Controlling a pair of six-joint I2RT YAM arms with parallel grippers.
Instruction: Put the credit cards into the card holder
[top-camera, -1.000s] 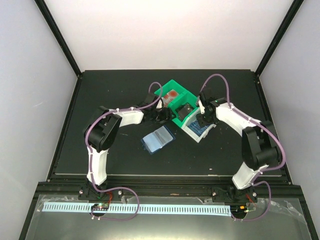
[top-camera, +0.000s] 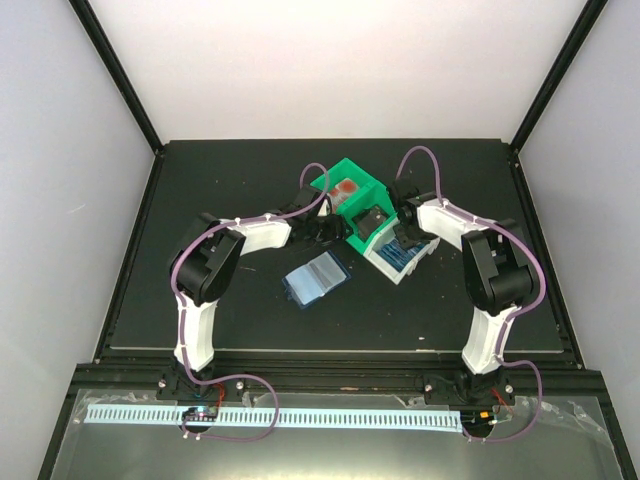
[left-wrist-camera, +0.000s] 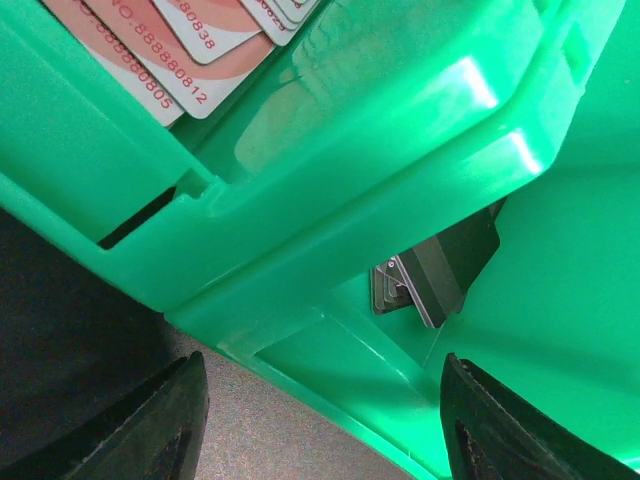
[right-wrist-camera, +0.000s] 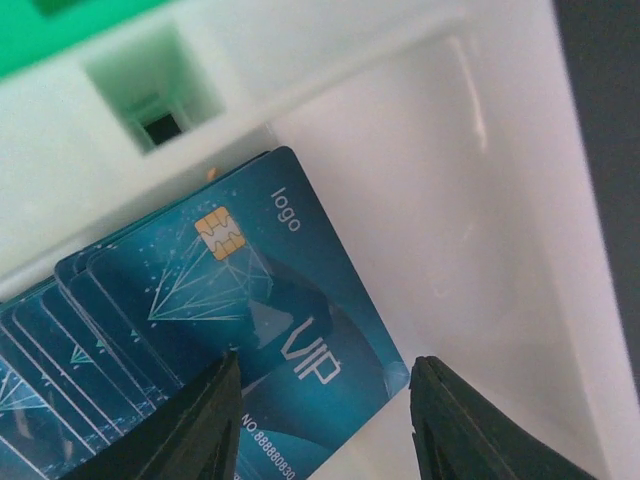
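Open on the black table lies the card holder (top-camera: 317, 278), with clear sleeves and a dark blue edge. Dark blue cards marked "vip" (right-wrist-camera: 300, 330) lie overlapped in the white bin (right-wrist-camera: 545, 300). Just over them, my right gripper stands open, its fingers apart and nothing held. My left gripper, open and empty, hangs at the near edge of the green bins (left-wrist-camera: 330, 260). Red and white cards (left-wrist-camera: 185, 55) lie in one green bin. Black cards (left-wrist-camera: 440, 265) are in the other, partly hidden by its divider wall.
The joined bins stand in a diagonal row between the two arms. Around the card holder the black table (top-camera: 270, 320) is clear, especially in front and to its right. Purple cables (top-camera: 535, 265) loop along both arms.
My right arm has swung inward, its elbow shifting left, while its gripper stays over the white bin. The left gripper has edged slightly right toward the green bins. The card holder has not moved.
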